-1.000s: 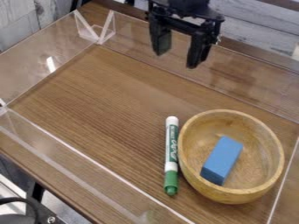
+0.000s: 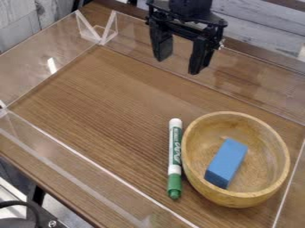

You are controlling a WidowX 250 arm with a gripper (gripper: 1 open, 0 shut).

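My black gripper (image 2: 181,46) hangs over the back middle of the wooden table, open, with nothing visible between its fingers. At the front right a round tan bowl (image 2: 251,142) holds a blue block (image 2: 226,166). Just left of the bowl a white and green marker (image 2: 174,157) lies lengthwise, its green end toward the front.
The left and middle of the table (image 2: 89,107) are bare. Clear plastic edging runs along the table's sides, with a small clear holder at the back left. A black cable shows at the lower left corner.
The gripper has shifted slightly at the back of the table. The bowl, block and marker have not visibly moved.
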